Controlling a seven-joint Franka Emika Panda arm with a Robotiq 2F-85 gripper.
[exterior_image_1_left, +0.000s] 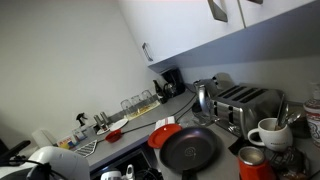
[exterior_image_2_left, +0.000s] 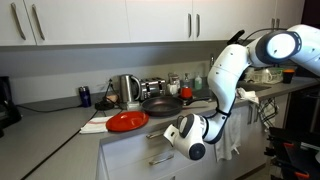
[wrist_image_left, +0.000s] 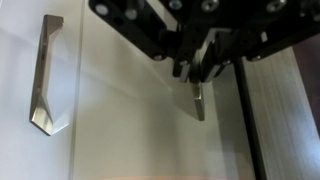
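Note:
White drawer fronts with metal bar handles lie below the counter. In the wrist view my gripper is at the upper drawer's handle, whose end shows just past the dark fingers. The fingers cover the rest of that handle, and I cannot tell whether they grip it. A second handle stands clear at the left of this view. In exterior view 2 the white-and-black arm reaches down in front of the drawers, close against them.
On the counter above are a black pan, a red plate, a toaster, a kettle and a white mug. A red canister stands near the white mug. White cabinets hang overhead.

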